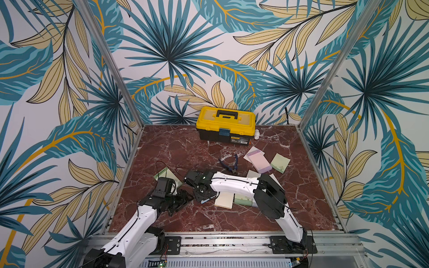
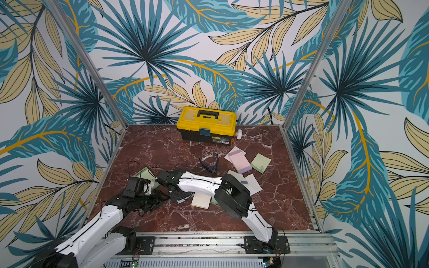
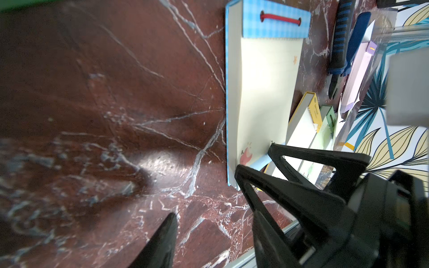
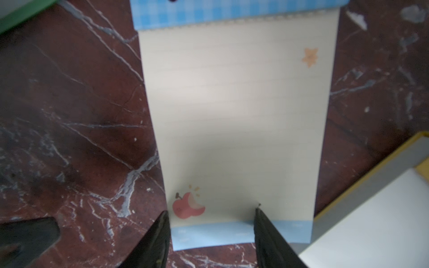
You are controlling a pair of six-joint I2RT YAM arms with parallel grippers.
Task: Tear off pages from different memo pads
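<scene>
A memo pad with a blue gingham binding (image 4: pixel 236 111), red loop, star and apple print lies on the marble table. My right gripper hangs over its blue bottom edge, fingers apart, nothing visibly held; in the left wrist view its black fingers reach that edge. My left gripper is beside the pad, fingers apart over bare marble. Yellow-edged pad (image 3: pixel 301 129) and green pad (image 3: pixel 326 134) lie alongside. In the top views the arms hide much of the gingham pad.
A yellow toolbox (image 1: pixel 225 125) stands at the back, with pliers (image 1: pixel 230 167) before it. Pink pad (image 1: pixel 258 160) and green sheets (image 1: pixel 280 162) lie right; another green pad (image 1: pixel 163 174) lies left. The table's back left is clear.
</scene>
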